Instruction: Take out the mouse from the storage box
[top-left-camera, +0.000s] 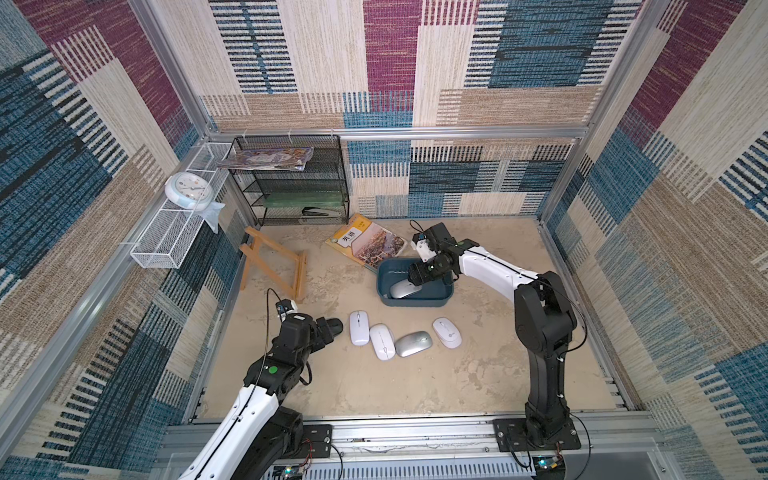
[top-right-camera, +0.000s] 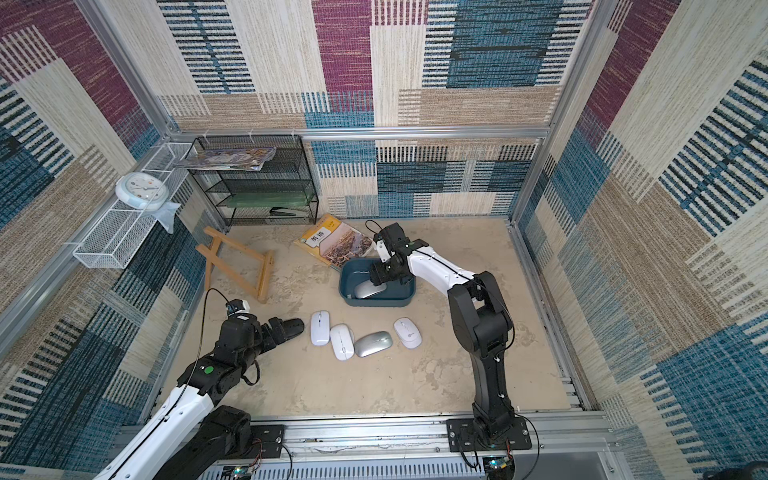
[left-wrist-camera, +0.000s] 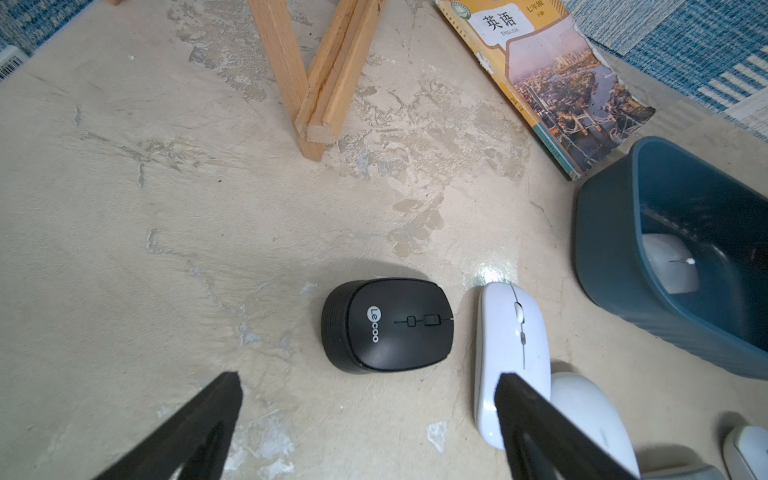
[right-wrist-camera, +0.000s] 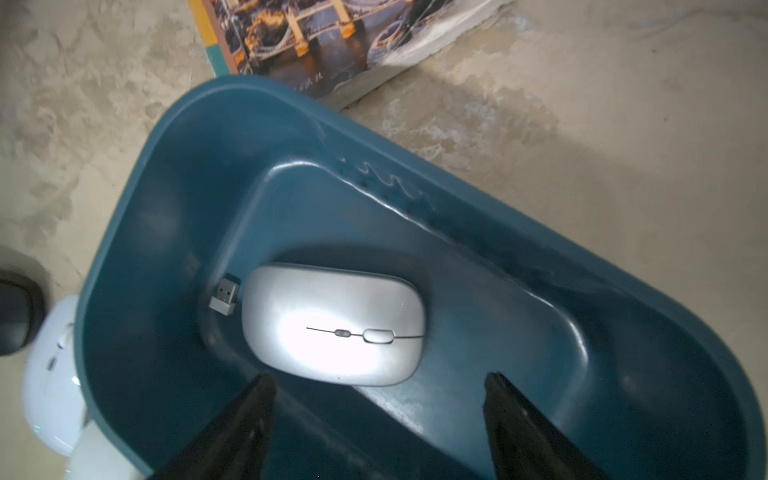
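A teal storage box (right-wrist-camera: 512, 216) holds a silver mouse (right-wrist-camera: 332, 320) and a small USB receiver (right-wrist-camera: 225, 295). My right gripper is over the box, fingers apart on either side below the mouse in the right wrist view, nothing between them. My left gripper stands open over the table just short of a black mouse (left-wrist-camera: 388, 324), holding nothing.
Several mice lie in front of the box, including a white one (top-left-camera: 359, 327). A book (top-left-camera: 364, 236) lies behind it, a wooden stand (top-left-camera: 297, 276) to the left, a wire rack (top-left-camera: 288, 208) at the back. The table's right side is fairly clear.
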